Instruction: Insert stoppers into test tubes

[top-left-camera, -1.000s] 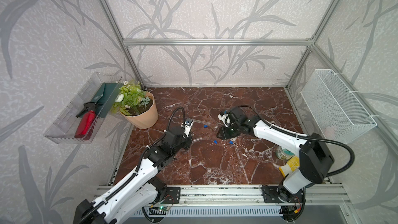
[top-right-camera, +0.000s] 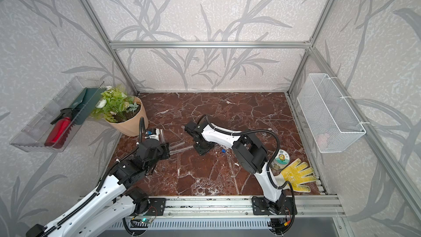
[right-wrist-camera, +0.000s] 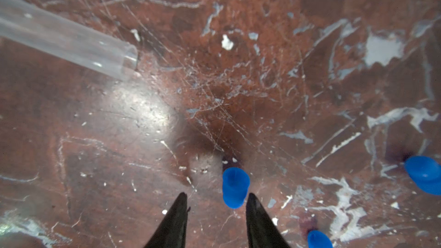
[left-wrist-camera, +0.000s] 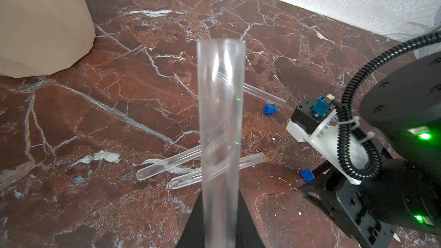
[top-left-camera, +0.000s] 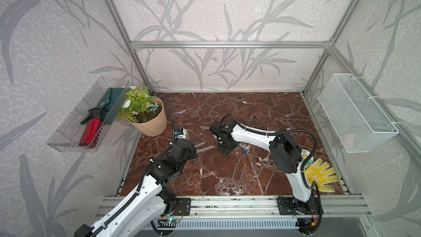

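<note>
My left gripper [top-left-camera: 184, 149] is shut on a clear test tube [left-wrist-camera: 220, 110], held upright before its wrist camera. Other clear tubes [left-wrist-camera: 216, 170] lie on the marble table. In the right wrist view my right gripper stands open just short of a blue stopper [right-wrist-camera: 235, 186], its fingertips either side below it, nothing between them. A second stopper [right-wrist-camera: 422, 174] lies to the right, another [right-wrist-camera: 319, 241] at the bottom edge, and a tube's open end [right-wrist-camera: 128, 59] at upper left.
A potted plant [top-left-camera: 149, 122] stands at back left. A yellow glove [top-left-camera: 322, 175] and a round tin [top-right-camera: 280, 158] lie at front right. Baskets [top-left-camera: 357, 114] hang on the side walls. The back of the table is otherwise clear.
My left gripper has drawn left with the tube. My right arm has swung forward and left, bringing its gripper down over the stoppers in the middle.
</note>
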